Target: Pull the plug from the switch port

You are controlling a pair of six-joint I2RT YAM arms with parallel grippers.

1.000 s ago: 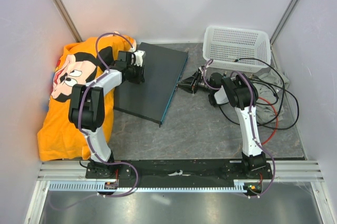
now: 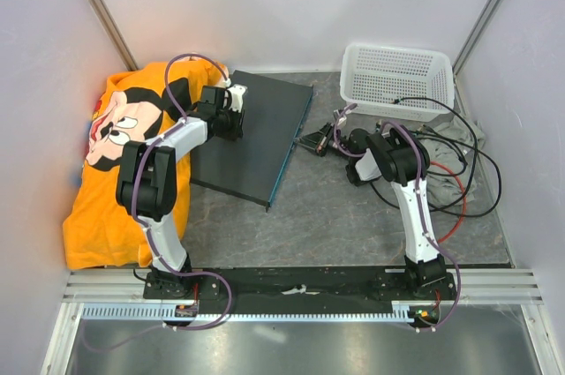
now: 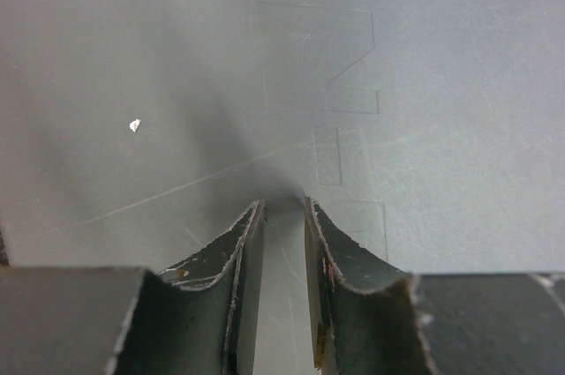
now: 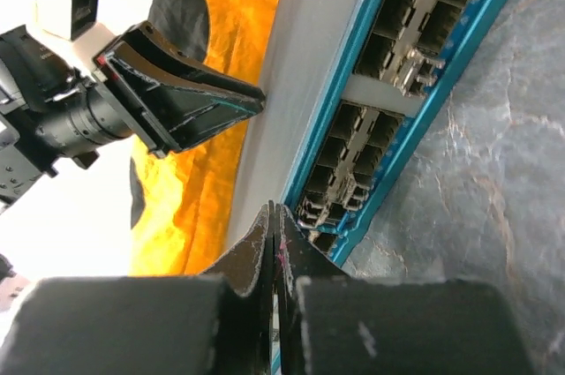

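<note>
A dark flat switch [image 2: 258, 146] lies tilted on the floor, its blue-edged port face [image 4: 477, 22] toward the right. My left gripper hovers at the switch's top surface, open, nothing between its fingers. My right gripper is shut with nothing showing between its fingers, at the port row [image 4: 344, 168] on the switch's right side. Metal parts show in the ports; I cannot tell whether any is a plug.
An orange cloth [image 2: 97, 216] lies at the left. A white basket [image 2: 397, 79] stands at back right, with loose black and red cables [image 2: 481, 207] near it. The floor [image 2: 335, 225] in front is clear.
My right gripper has shifted very slightly, and the switch's near right corner sits a little further left. The left arm has shifted slightly to the right.
</note>
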